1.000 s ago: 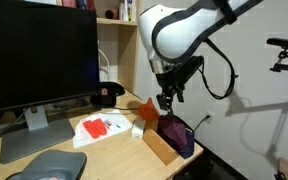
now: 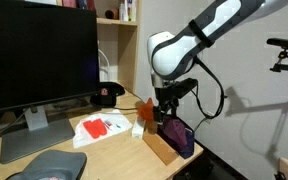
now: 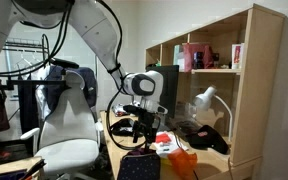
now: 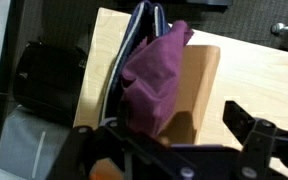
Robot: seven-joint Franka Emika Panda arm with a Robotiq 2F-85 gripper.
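A dark purple cloth (image 4: 156,82) lies bunched in a narrow brown box (image 4: 196,88) at the table's edge. In exterior view 1 the cloth (image 2: 177,138) shows over the open top of the box (image 2: 160,150). Just above stands my gripper (image 2: 165,112), pointing down and apart from the cloth as far as this view shows. Its fingers (image 4: 254,130) are spread wide at the bottom of the wrist view, with nothing held between them. The lower part of the cloth and the box's inside are hidden.
An orange item (image 2: 145,108) stands behind the box. A white sheet with a red object (image 2: 95,128) lies to the left, near a monitor (image 2: 39,60). A grey item (image 2: 54,165) sits in front. A white chair (image 3: 69,127) stands beside the table. The wooden tabletop mid-left is clear.
The arm has come down and slightly to the left in exterior view 1, bringing my gripper nearer to the box. The cloth and the box have not visibly moved.
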